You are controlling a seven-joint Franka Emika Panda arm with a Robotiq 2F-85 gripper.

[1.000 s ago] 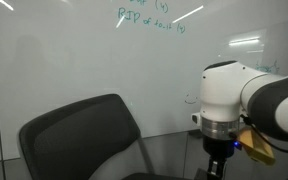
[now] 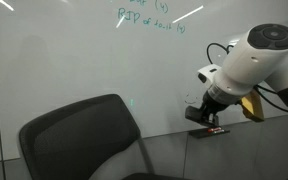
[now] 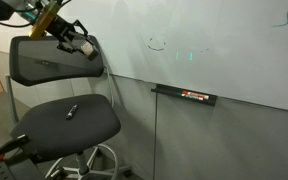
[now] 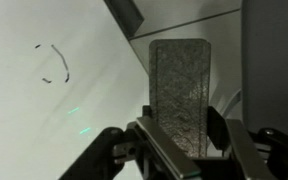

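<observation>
A grey felt-like block, probably a whiteboard eraser (image 4: pixel 179 90), is held lengthwise between the fingers of my gripper, which is shut on it. The gripper (image 3: pixel 72 38) appears above the chair in exterior view 2, with the eraser (image 3: pixel 86 47) jutting from it. From the other side, the eraser (image 2: pixel 197 116) looks dark in front of the lower whiteboard. Dark curved marks (image 4: pixel 62 62) show on the whiteboard (image 4: pixel 54 115) in the wrist view. Whether the eraser touches the board cannot be told.
A ledge (image 3: pixel 169 91) with a red marker (image 3: pixel 195 95) runs under the whiteboard. The black office chair (image 3: pixel 54 60) stands close below the arm, and a dark marker-like object (image 3: pixel 72 111) lies on its seat. Green writing (image 2: pixel 149 18) is high on the board.
My gripper has risen from hanging low and swung leftward in exterior view 1, tilting from pointing down to pointing left. The eraser has moved up with it. The chair stays put.
</observation>
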